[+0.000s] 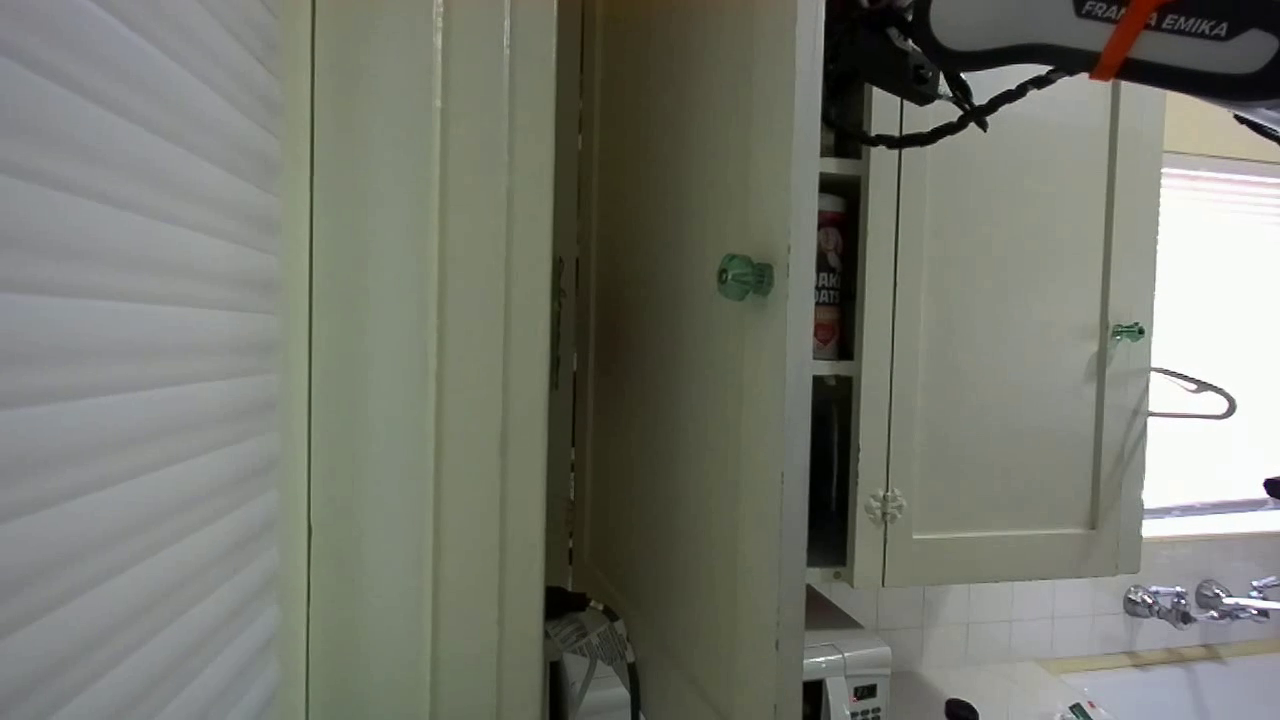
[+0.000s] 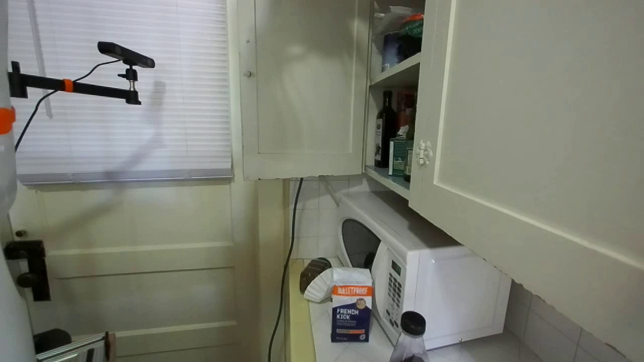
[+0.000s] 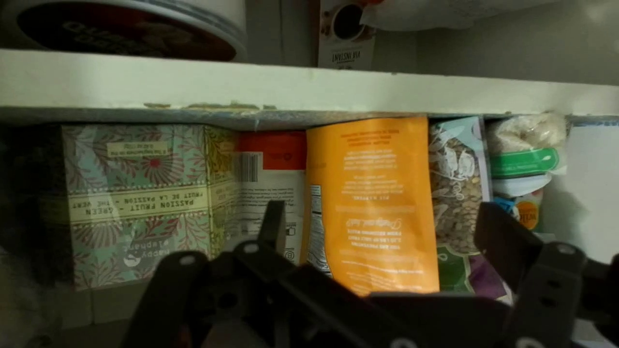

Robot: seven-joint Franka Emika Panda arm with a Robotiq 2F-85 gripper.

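Note:
My gripper is open in the wrist view, its dark fingers spread wide with nothing held between them. Beyond the gap, an orange pouch (image 3: 374, 203) stands on the cupboard shelf. To one side of it are a red and white package (image 3: 275, 168) and a floral tea box (image 3: 136, 168). A clear bag of beige pieces (image 3: 455, 185) and a green-banded bag (image 3: 525, 156) fill the other side. Exterior view 1 shows part of the black gripper hardware (image 1: 894, 60) at the top, its fingers hidden behind the open door.
A pale shelf board (image 3: 348, 90) crosses the wrist view, with a round canister (image 3: 127, 29) past it. The open cupboard door (image 1: 684, 396) stands close to the arm. Below the cupboard, a microwave (image 2: 459, 295) and a coffee bag (image 2: 351, 313) sit on the counter.

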